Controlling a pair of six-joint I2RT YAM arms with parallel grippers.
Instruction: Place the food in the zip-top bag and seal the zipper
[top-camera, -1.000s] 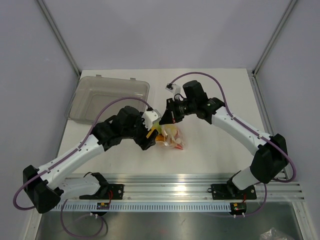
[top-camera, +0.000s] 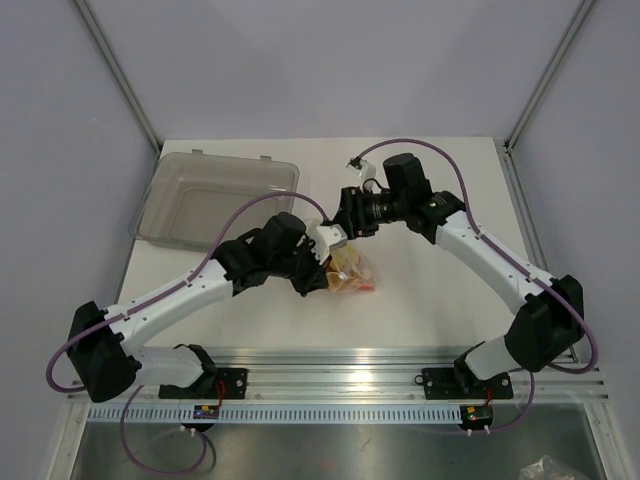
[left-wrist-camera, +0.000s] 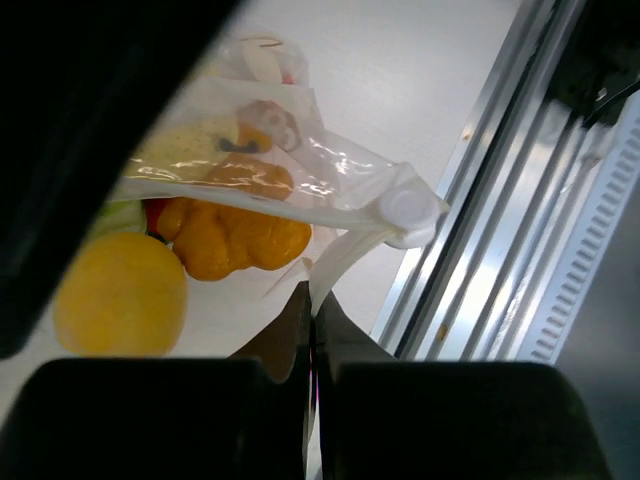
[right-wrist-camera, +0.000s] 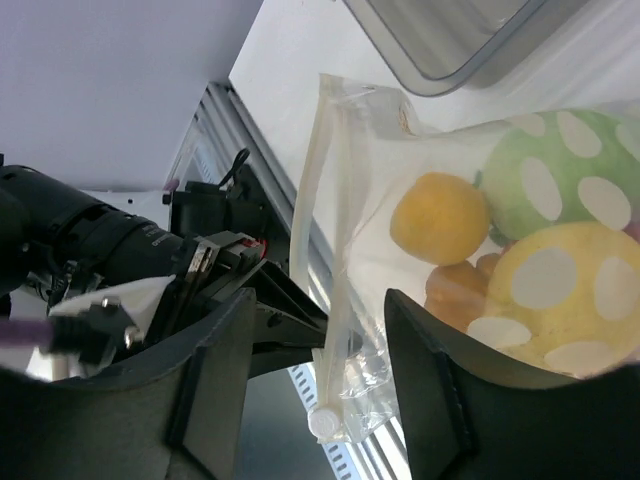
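Observation:
A clear zip bag (top-camera: 350, 268) holding toy food lies at the table's middle: a yellow round piece (right-wrist-camera: 440, 215), orange pieces (left-wrist-camera: 235, 240), and printed green and yellow items (right-wrist-camera: 560, 170). My left gripper is shut on the thin plastic edge of the bag, near the white slider (left-wrist-camera: 410, 210). My right gripper is open over the bag's zipper strip, with the left gripper just beyond it in the right wrist view. In the top view both grippers are close together, their tips partly hidden.
An open grey plastic bin (top-camera: 215, 200) sits at the back left. The table (top-camera: 455, 290) is clear to the right. A metal rail (top-camera: 330, 358) runs along the front edge.
Over the last second both arms have shifted to the right in the top view, the right one also slightly upward. The bag has shifted slightly right.

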